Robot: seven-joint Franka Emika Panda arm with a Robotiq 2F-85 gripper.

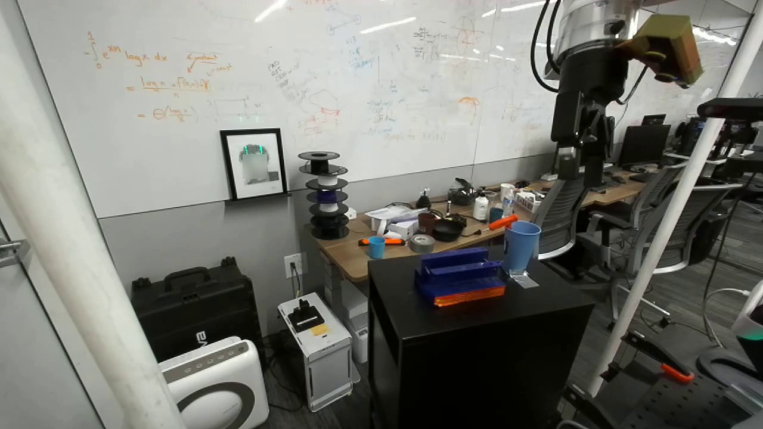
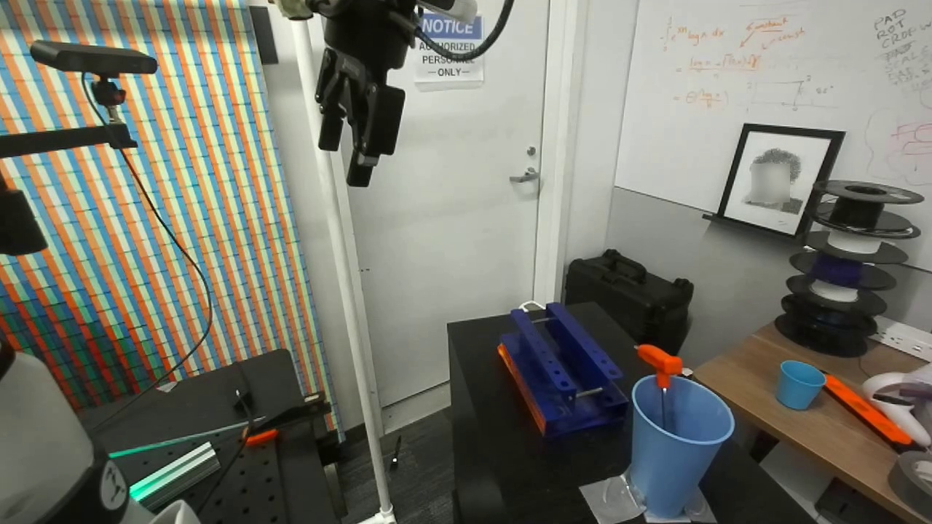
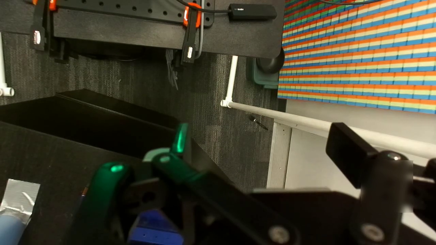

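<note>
High above and clear of the black cabinet, my gripper points downward. In the wrist view its fingers stand wide apart, so the gripper is open with nothing between them. On the cabinet lies a dark blue rack with two raised bars and an orange front strip. Beside it stands a light blue cup, held down by silver-grey tape. An orange-handled hex key leans inside the cup, its handle above the rim. The wrist view shows only part of the rack, behind the gripper linkage.
A white pole rises near the cabinet. Behind it is a cluttered wooden desk with a small blue cup and a spool stack. A perforated black table lies across a gap from the cabinet. Air around the gripper is free.
</note>
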